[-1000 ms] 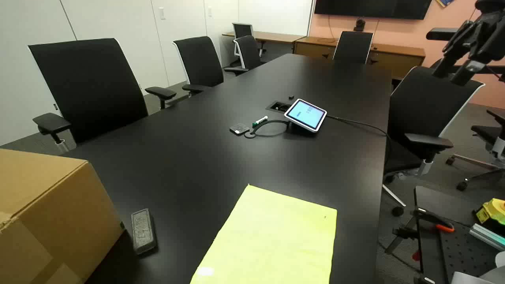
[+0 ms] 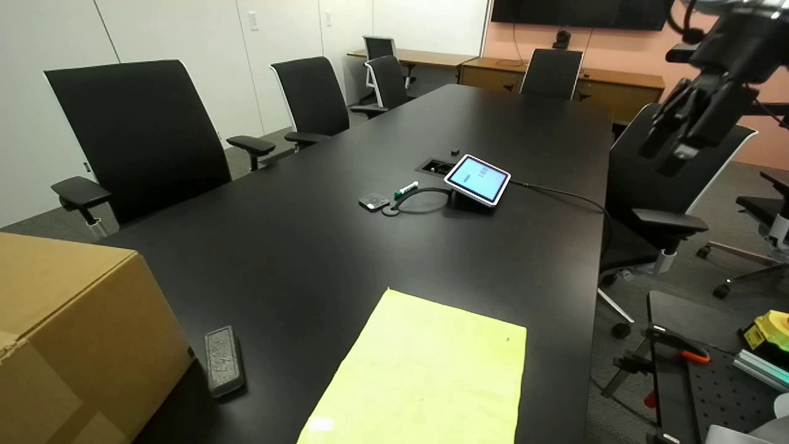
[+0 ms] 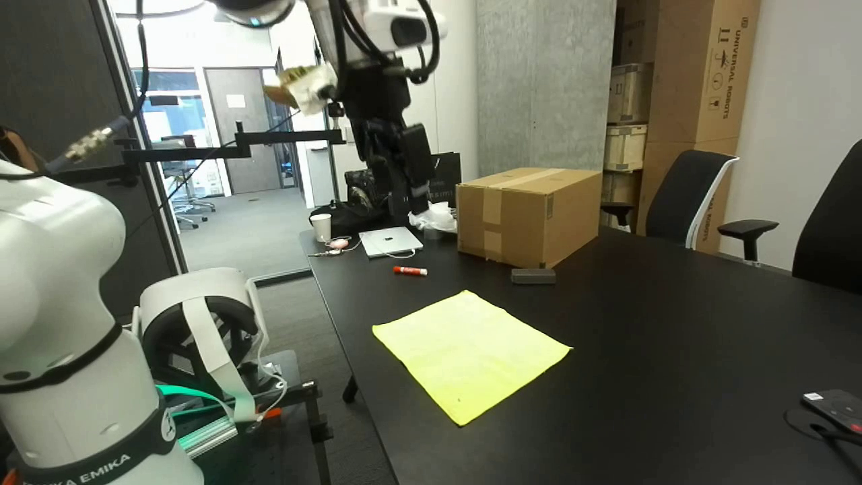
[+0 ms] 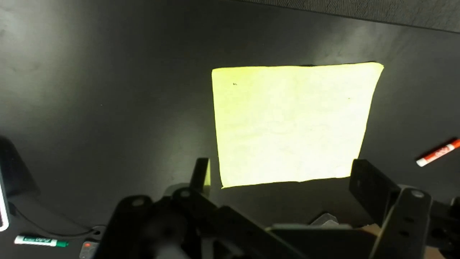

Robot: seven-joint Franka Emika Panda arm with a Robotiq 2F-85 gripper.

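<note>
A yellow cloth lies flat and spread out on the dark table, its corners all visible in the wrist view. My gripper is open, its fingers wide apart in the wrist view with nothing held between them. It hangs high in the air, at the upper right in exterior view 1 and above the table's far end in exterior view 2. From the wrist, the cloth's near edge appears just beyond the fingertips, but the gripper is well above it and touches nothing.
A cardboard box and a dark eraser stand behind the cloth in exterior view 2. Near them are a red marker and a silver laptop. A tablet and a green marker sit farther along. Table around the cloth is mostly clear.
In exterior view 1 my gripper has shifted left and a little lower, and its tilt has changed. The cloth and the other table items are where they were.
</note>
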